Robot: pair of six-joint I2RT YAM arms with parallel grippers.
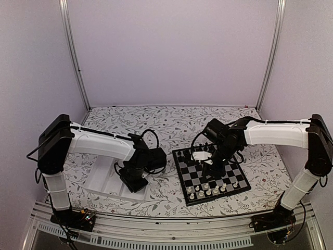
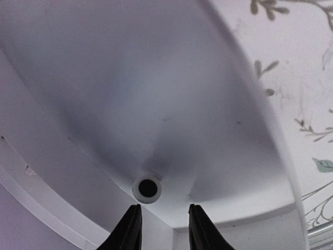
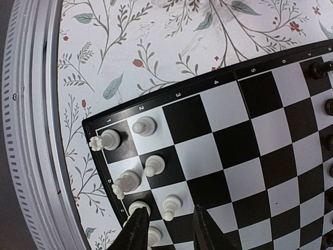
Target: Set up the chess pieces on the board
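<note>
The chess board point(image 1: 184, 172) lies right of centre, white pieces along its near side and dark pieces along the far side, partly hidden by the right arm. In the right wrist view white pieces such as a pawn point(image 3: 144, 126) stand on ranks 1 and 2, and a dark piece point(image 3: 316, 70) near rank 7. My right gripper hangs over the board, part open, nothing seen between its fingers. My left gripper is open over a white tray point(image 2: 171, 83), empty between its fingers; a small hole or round dark-centred item point(image 2: 147, 188) shows in one compartment.
The tray point(image 1: 96, 179) sits on the left of the floral table, beside the board with a strip of table between. The back of the table is clear. The metal rail point(image 1: 156, 222) runs along the front edge.
</note>
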